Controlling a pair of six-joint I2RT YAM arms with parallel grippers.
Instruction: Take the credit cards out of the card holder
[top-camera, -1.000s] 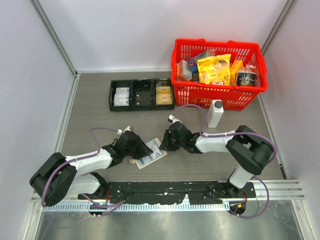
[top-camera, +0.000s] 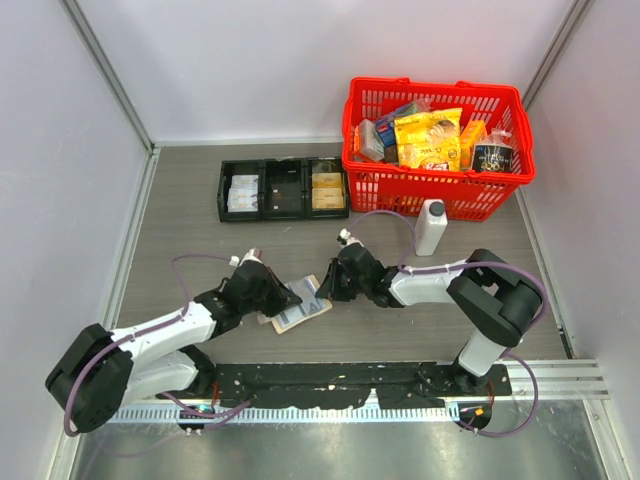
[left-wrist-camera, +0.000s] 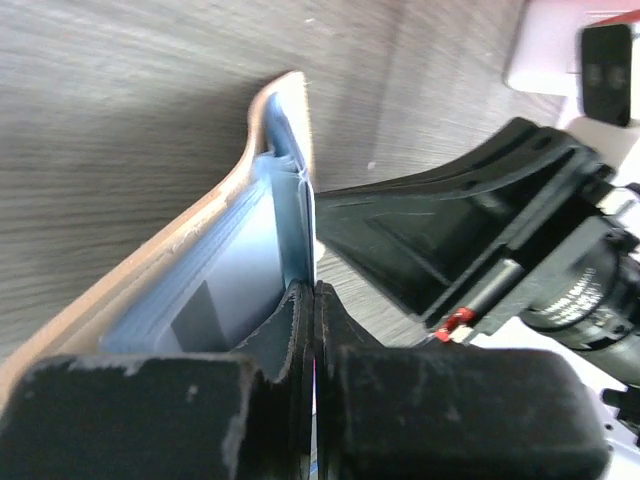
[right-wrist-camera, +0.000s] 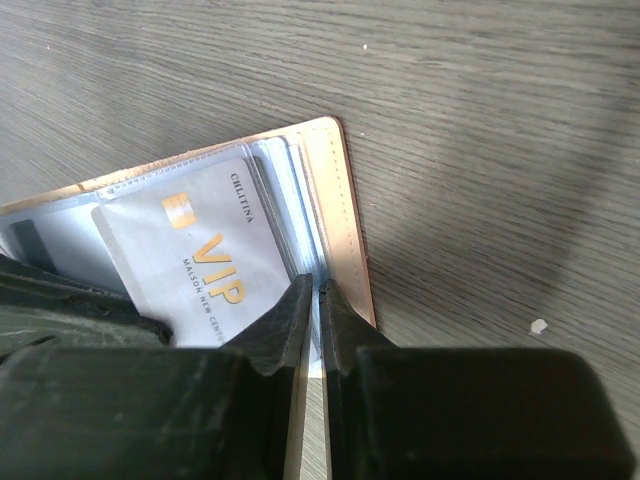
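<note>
The open card holder (top-camera: 293, 318) lies on the table between my two grippers, its tan border (right-wrist-camera: 340, 190) framing clear sleeves. A white VIP card (right-wrist-camera: 180, 245) with gold lettering shows in a sleeve in the right wrist view. My left gripper is shut at the upright edge of a clear sleeve (left-wrist-camera: 285, 210); whether film is pinched there is unclear. Its dark finger (right-wrist-camera: 90, 310) reaches over the card's lower left. At the holder's right end, my right gripper has a narrow gap between its fingertips, right at the sleeve edge, with no card visibly gripped.
A black tray (top-camera: 285, 215) with three compartments stands behind, beside a red basket (top-camera: 435, 182) full of packages. The white bottle (top-camera: 430, 228) is behind the right arm. Bare table lies between the tray and the grippers.
My left gripper moved slightly left over the holder. The right gripper has shifted a little left toward the sleeve edge. The holder stays in about the same place.
</note>
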